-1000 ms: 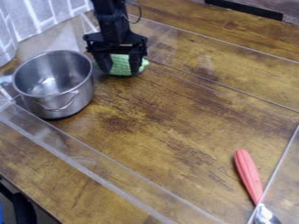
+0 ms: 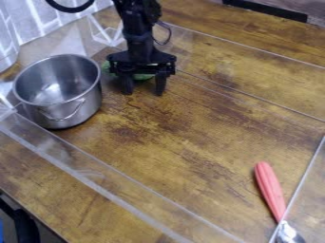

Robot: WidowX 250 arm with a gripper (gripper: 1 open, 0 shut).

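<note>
The black gripper [image 2: 140, 80] is low over the table at the upper middle, its fingers pointing down around a green object [image 2: 124, 73] that is mostly hidden behind it. Whether the fingers are closed on that object I cannot tell. A large steel pot [image 2: 53, 95] stands just to the left of the gripper.
A utensil with a red handle [image 2: 269, 190] lies at the lower right. The middle and upper right of the wooden table [image 2: 203, 142] are clear. A light cloth or curtain [image 2: 38, 28] is at the back left.
The gripper has come down and slightly toward the camera over the green object, covering more of it. The pot and red-handled utensil have not moved.
</note>
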